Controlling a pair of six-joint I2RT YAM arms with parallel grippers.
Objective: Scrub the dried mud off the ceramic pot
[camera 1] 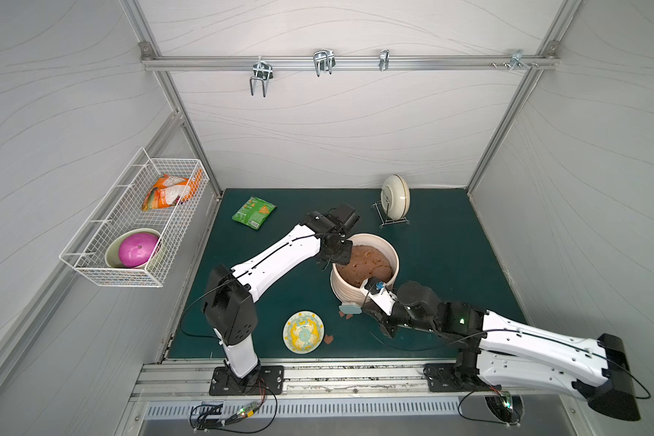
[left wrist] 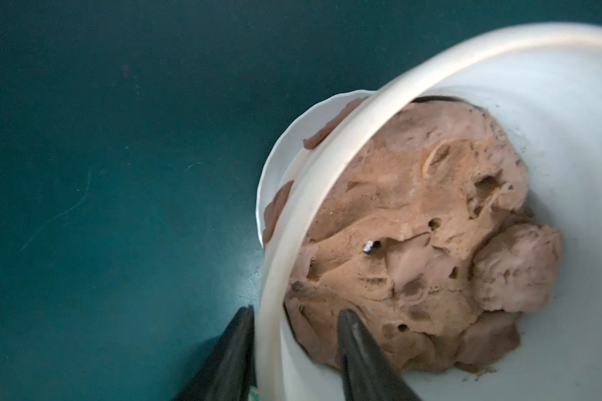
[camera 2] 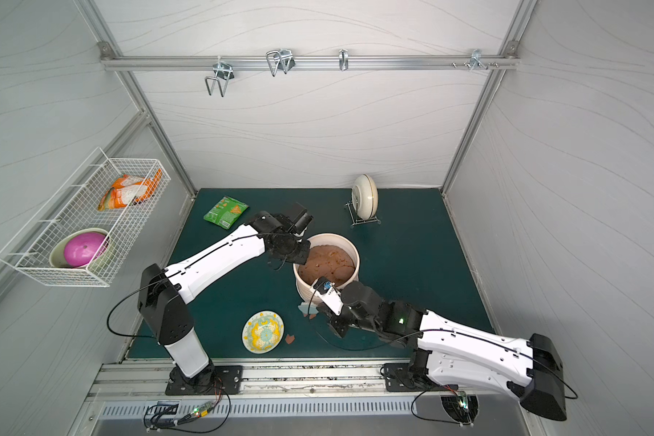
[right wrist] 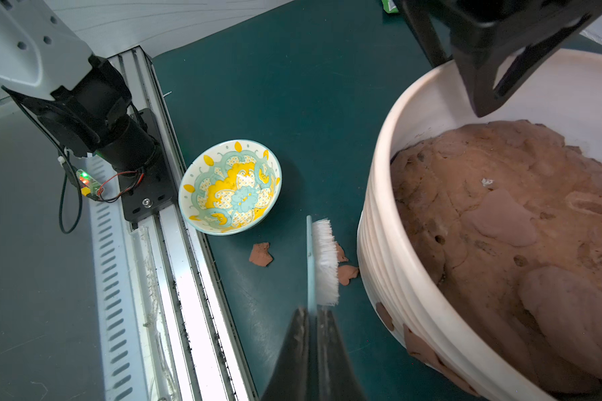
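Observation:
A white pot point(right wrist: 383, 183) full of brown mud point(left wrist: 408, 193) stands mid-table on a saucer point(left wrist: 274, 160), with mud pieces on its outside low down. My left gripper straddles the pot's rim at the upper left, part open, one finger outside and one inside; whether it grips is unclear. My right gripper is shut on a pale blue brush point(right wrist: 324, 260) with white bristles, held beside the pot's front left, bristles facing the pot but apart in the right wrist view.
A patterned bowl point(right wrist: 227, 187) and loose brown fragments point(right wrist: 261, 254) lie at the front. A green packet point(camera 1: 254, 212) and a plate rack point(camera 1: 394, 218) stand at the back. A wire basket point(camera 1: 109, 272) hangs on the left wall. The table's right is clear.

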